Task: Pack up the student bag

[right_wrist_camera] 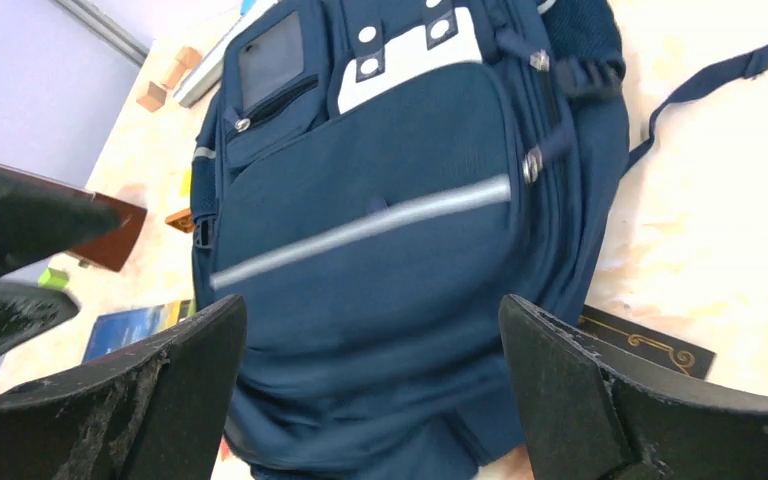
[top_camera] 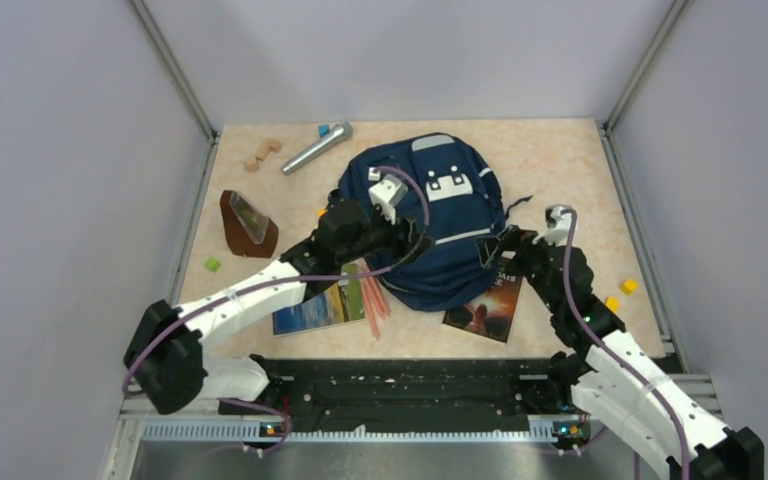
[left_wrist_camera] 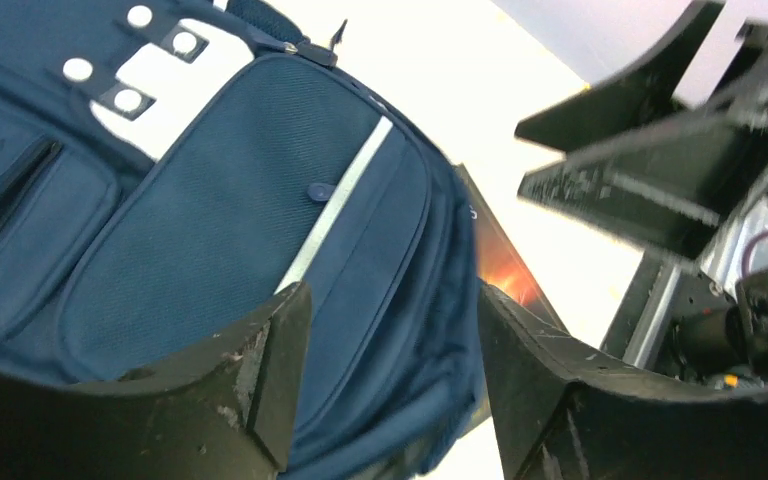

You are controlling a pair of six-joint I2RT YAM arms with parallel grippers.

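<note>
The navy student bag (top_camera: 440,225) lies on the table, its front flap (right_wrist_camera: 380,290) down over the opening, so the inside is hidden. Above the bag's left side hovers my left gripper (top_camera: 418,246), its fingers (left_wrist_camera: 285,365) apart with bag cloth, bare table and part of the dark book visible beyond them. My right gripper (top_camera: 488,247) is open over the right edge, nothing between its fingers. A landscape-covered book (top_camera: 305,314) and pink sticks (top_camera: 375,300) lie to the bag's left. A dark book (top_camera: 490,308) sits partly under its lower right.
A brown holder (top_camera: 248,226) stands at the left, and a silver tube (top_camera: 317,149) lies at the back beside small wooden pieces (top_camera: 261,154). Yellow blocks (top_camera: 628,286) rest near the right edge. The back right of the table is free.
</note>
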